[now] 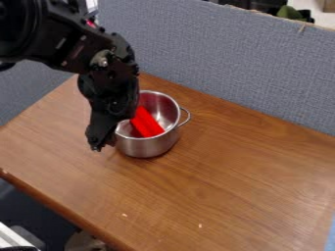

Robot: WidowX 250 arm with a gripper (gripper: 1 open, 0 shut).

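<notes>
A steel pot (153,144) with a wire handle stands on the wooden table (236,186), with a red object (147,122) lying inside it. The black gripper (105,132) hangs over the pot's left side, its fingers pointing down at or just outside the rim. It appears open, and nothing is seen held in it; the arm partly hides the pot's left part and interior.
The table's right and front areas are bare. A grey padded wall runs along the back. The table's left front edge drops to a dark area with some equipment at the lower left.
</notes>
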